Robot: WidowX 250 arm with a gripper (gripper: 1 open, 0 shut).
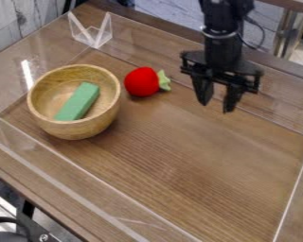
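Observation:
A black robot arm with its gripper (219,85) stands over the upper right of the wooden table, pointing down, its fingers open. To its left lie a red round object (143,81) with a small pale green piece beside it. A wooden bowl (109,103) at the left holds a green oblong block (79,101).
A clear plastic or wire item (92,30) sits at the top left. The lower and right parts of the table (192,180) are bare. A dark curved object shows at the bottom left corner.

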